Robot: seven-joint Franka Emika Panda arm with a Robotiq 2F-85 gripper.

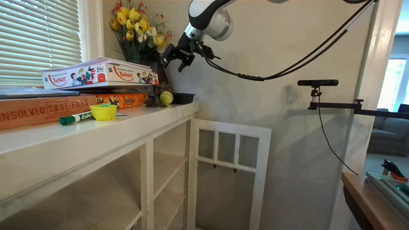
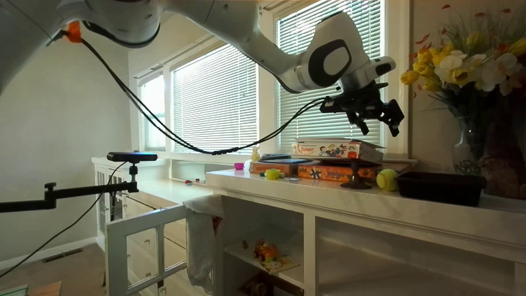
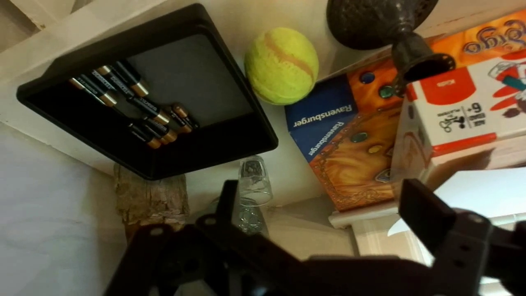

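Observation:
My gripper (image 1: 173, 68) hangs in the air above the far end of the white shelf top, its fingers apart and empty. Beneath it, the wrist view shows a black tray (image 3: 231, 64) holding several batteries (image 3: 148, 109). A yellow-green tennis ball (image 3: 282, 65) lies right beside the tray on the shelf. Close to the ball is a dark metal stand (image 3: 416, 54) with a cup-like end. In the second exterior view, the gripper (image 2: 378, 132) is well above the ball (image 2: 387, 180) and the tray (image 2: 441, 187), touching neither.
Stacked game boxes (image 2: 336, 149) sit next to the stand. A flower vase (image 2: 466, 143) rises behind the tray near the wall. Farther along the shelf are a yellow cup (image 1: 103, 112) and a green marker (image 1: 75, 118). The shelf's front edge (image 1: 161, 126) is clear.

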